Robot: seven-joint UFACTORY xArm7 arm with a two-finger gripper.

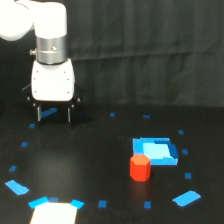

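At the upper left my gripper (54, 116) points down with its two thin fingers spread apart and nothing between them. A red block with a lighter six-sided top (140, 167) stands on the dark table in the right half of the view. Just behind it lies a shallow blue tray (169, 160) with a pale blue inside. The gripper is far to the left of both and touches neither.
Small blue marks dot the dark table (90, 165). Larger blue strips lie near the edges, one light blue piece (186, 198) at the lower right. A pale shape (54, 213) shows at the bottom left. The middle of the table is clear.
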